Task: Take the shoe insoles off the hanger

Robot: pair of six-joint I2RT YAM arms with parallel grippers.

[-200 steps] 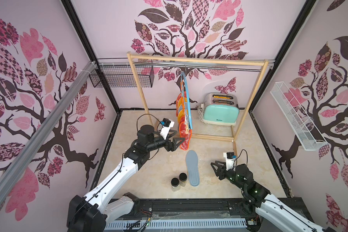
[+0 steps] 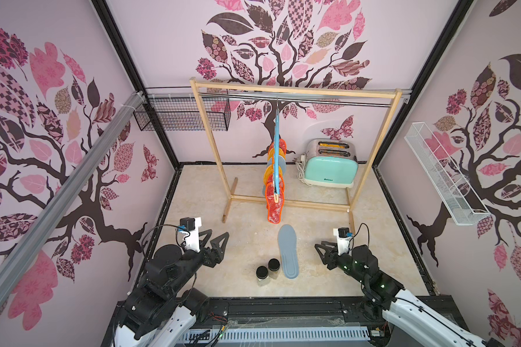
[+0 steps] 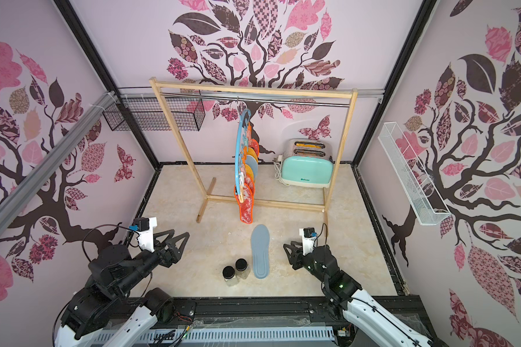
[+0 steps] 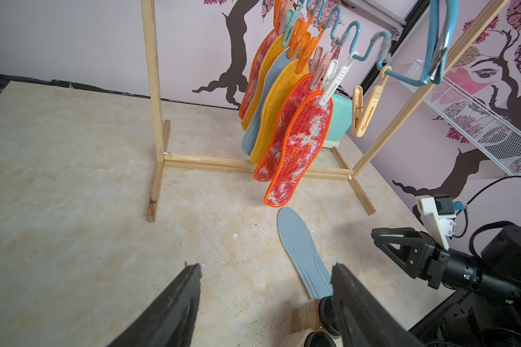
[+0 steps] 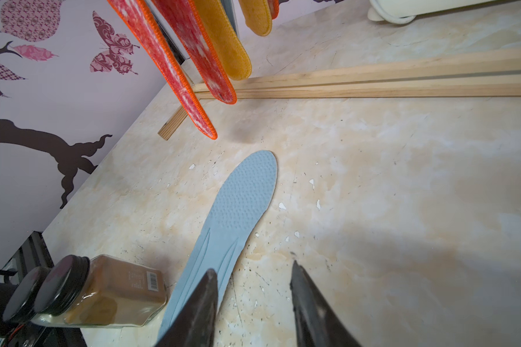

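A blue hanger (image 2: pixel 276 151) hangs from the rod, carrying several insoles in clothes pegs. In the left wrist view the front ones are a red-and-white insole (image 4: pixel 298 153) and its match, with a yellow insole (image 4: pixel 279 104) and a grey-blue one behind. A beige peg (image 4: pixel 369 104) at the hanger's near end is empty. One grey-blue insole (image 5: pixel 237 202) lies flat on the table. My left gripper is open, left of the hanger and apart from it. On the right, my right gripper has parted fingers with nothing between them, near the lying insole.
Two dark-lidded jars (image 2: pixel 262 272) stand near the front edge, left of the lying insole. A wooden rack (image 2: pixel 295 88) frames the hanger. A mint toaster (image 2: pixel 330 167) is at the back right. The left of the table is clear.
My left gripper has drawn back from the hanger toward the front left. The hanger has swung and turned. The right gripper has barely moved; the insole on the table stays put.
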